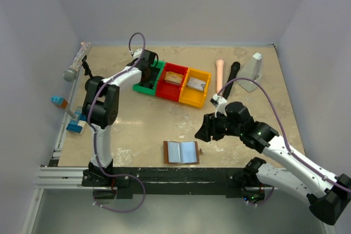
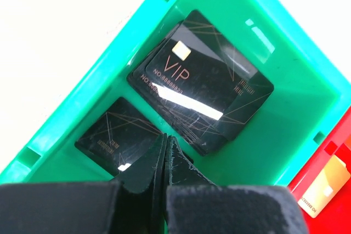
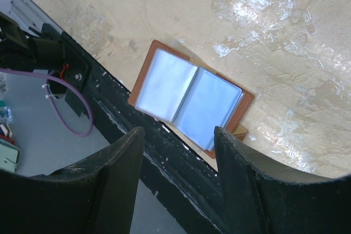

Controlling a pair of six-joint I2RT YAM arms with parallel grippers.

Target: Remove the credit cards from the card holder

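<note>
The card holder (image 1: 181,152), brown with pale clear sleeves, lies open flat near the table's front edge; no card is plain to see in its sleeves (image 3: 164,87). Several black cards lie in the green bin: an overlapping stack marked VIP (image 2: 203,80) and, apart from it, another black card (image 2: 118,135). My left gripper points down over that second card, shut, nothing showing between its fingers; it hides part of the card. With its fingers apart and empty, my right gripper hangs above the table to the right of the holder.
Beside the green bin (image 1: 141,90) stand a red bin (image 1: 167,92) and a yellow bin (image 1: 192,99), each holding a gold or silvery card pile. Rod-like objects and a grey stand (image 1: 251,70) are at the back right. The table's middle is clear.
</note>
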